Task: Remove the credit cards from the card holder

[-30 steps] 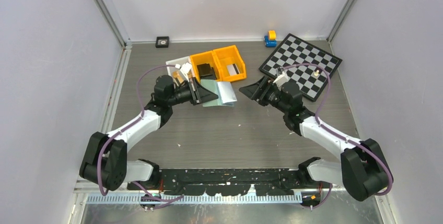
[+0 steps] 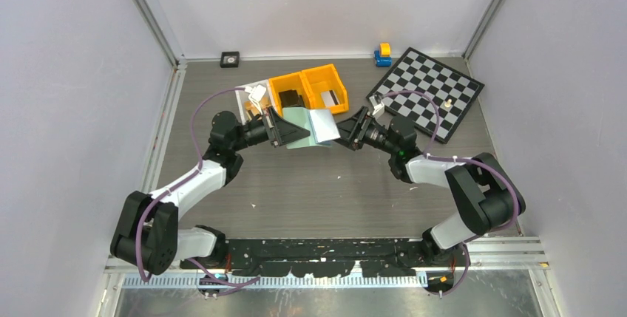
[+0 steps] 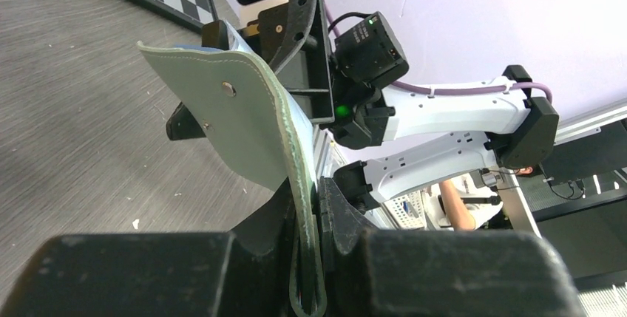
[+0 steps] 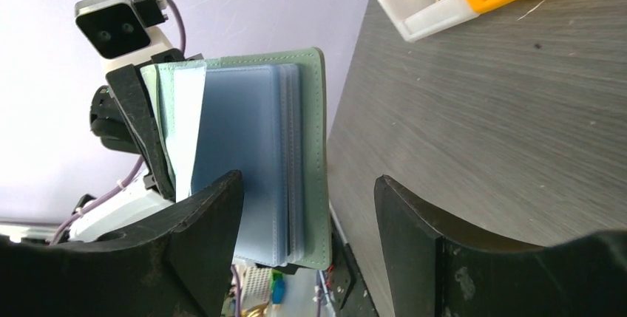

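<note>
A pale green card holder (image 2: pixel 296 117) with stitched edges is held up above the table, its light inner pages (image 2: pixel 324 123) fanned out toward the right. In the left wrist view my left gripper is shut on the spine side of the holder (image 3: pixel 222 110). The right wrist view shows its blue-tinted sleeves (image 4: pixel 240 140) facing my right gripper, whose fingers are parted. The left one of these fingers (image 4: pixel 222 213) overlaps the sleeves in view; whether they touch, I cannot tell. No separate card can be made out inside the holder.
Behind the holder stands an orange bin (image 2: pixel 342 103) with flat card-like pieces (image 2: pixel 330 98) in its right compartment and a dark item (image 2: pixel 290 98) in the left. A chessboard (image 2: pixel 444 80) lies at the back right. The table's front middle is bare.
My right gripper has moved left, from a gap beside the holder up to its free page edge. The left gripper and the holder have shifted only slightly.
</note>
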